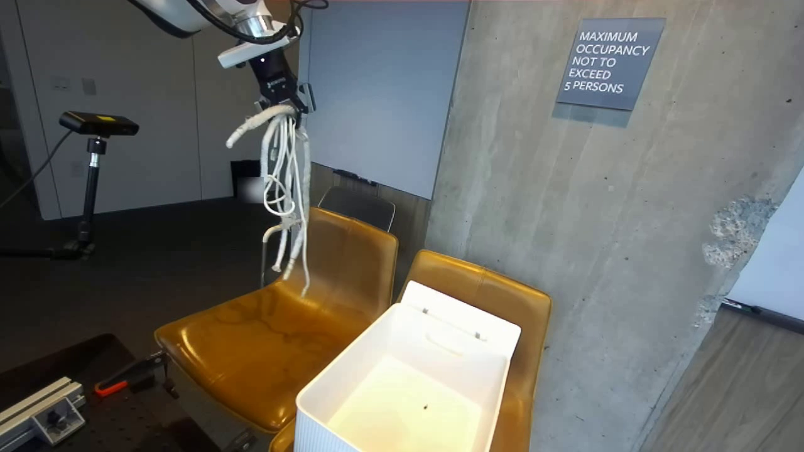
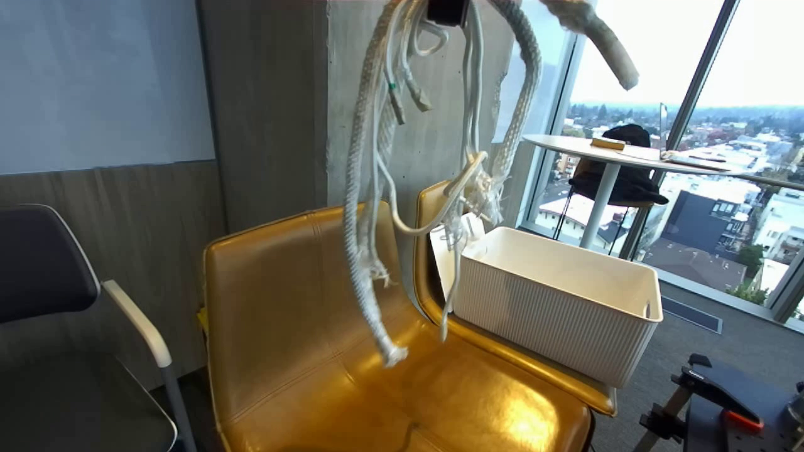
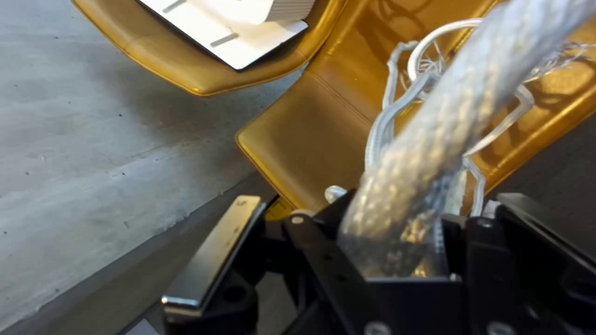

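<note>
A bundle of white ropes and cords (image 1: 284, 172) hangs from my gripper (image 1: 292, 112), which is shut on it high above the left chair. In exterior view 2 the rope strands (image 2: 354, 177) dangle well above the chair seat, their ends frayed. A thick braided rope (image 3: 447, 128) crosses the wrist view close to the lens, running down between the fingers and covering much of the grip. The white ribbed bin (image 1: 320, 430) stands on the right chair, with no rope inside; only a small dark speck shows on its floor.
The tan left chair (image 1: 249, 339) has an empty seat. A concrete wall (image 1: 603, 248) stands behind the right chair. A camera on a stand (image 1: 98, 124) is at the left, and a dark worktable (image 1: 124, 422) lies at the lower left.
</note>
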